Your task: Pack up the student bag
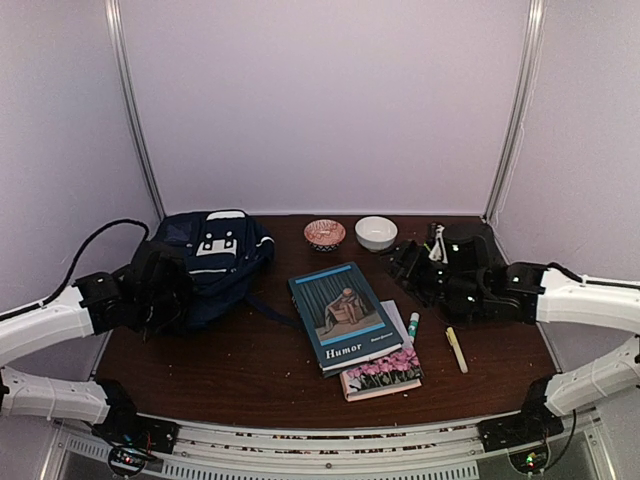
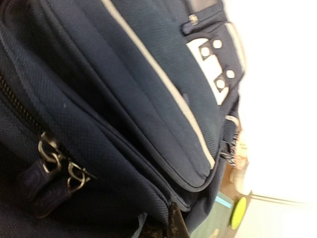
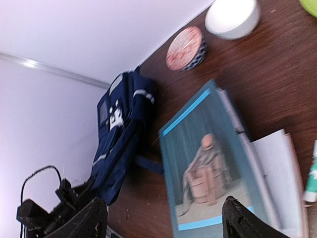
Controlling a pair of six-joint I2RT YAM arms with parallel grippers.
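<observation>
The navy backpack (image 1: 215,265) sits at the table's left, with my left gripper (image 1: 160,300) shut on its fabric at the near side; zipper pulls (image 2: 54,183) show in the left wrist view. The teal Humor book (image 1: 340,305) lies on a flowered book (image 1: 382,380) and a pale book or pad (image 3: 275,168) at the centre. A glue stick (image 1: 413,327) and a yellow marker (image 1: 456,350) lie to their right. My open right gripper (image 1: 412,268) hangs raised above the table's right side, empty.
A patterned bowl (image 1: 324,236) and white bowl (image 1: 376,232) stand at the back; a green plate (image 3: 307,6) is behind the right arm. The front-left table (image 1: 230,370) is clear.
</observation>
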